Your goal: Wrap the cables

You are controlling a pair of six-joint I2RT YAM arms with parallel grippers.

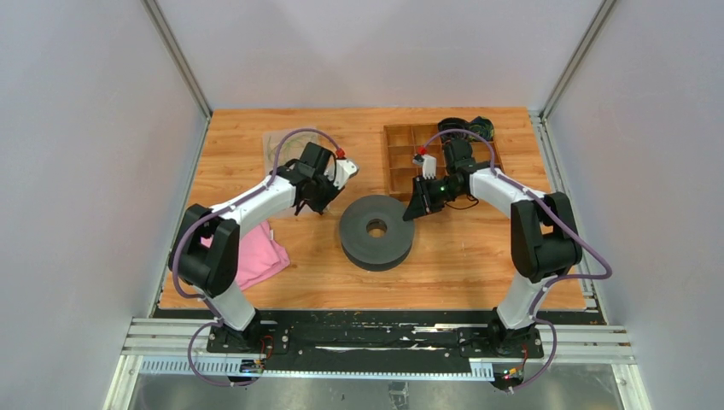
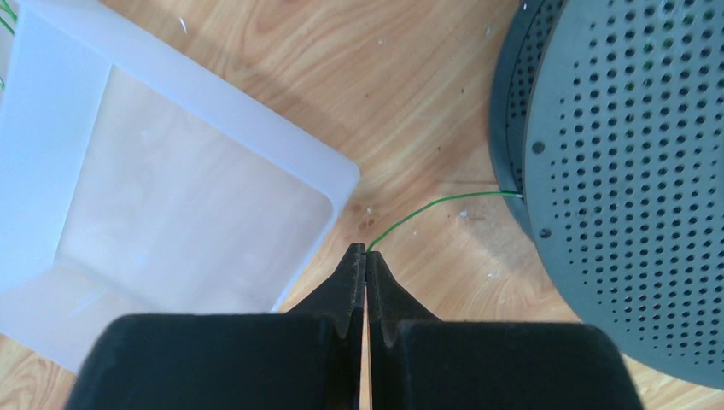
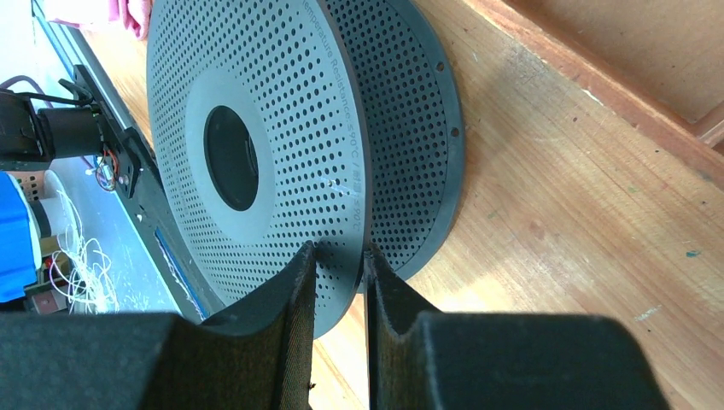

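Note:
A grey perforated spool (image 1: 354, 233) (image 2: 632, 162) (image 3: 196, 162) lies in the middle of the table. A thin green cable (image 2: 444, 199) runs from between its flanges to my left gripper (image 1: 322, 207), which is shut on the cable, left of the spool and beside a translucent tray (image 2: 188, 196). My right gripper (image 1: 410, 213) is shut on the spool's rim at its upper right.
A wooden compartment box (image 1: 398, 149) (image 3: 615, 111) stands behind the spool, with dark coils (image 1: 461, 128) at its back. A pink cloth (image 1: 260, 256) lies at the left front. The table's right front is clear.

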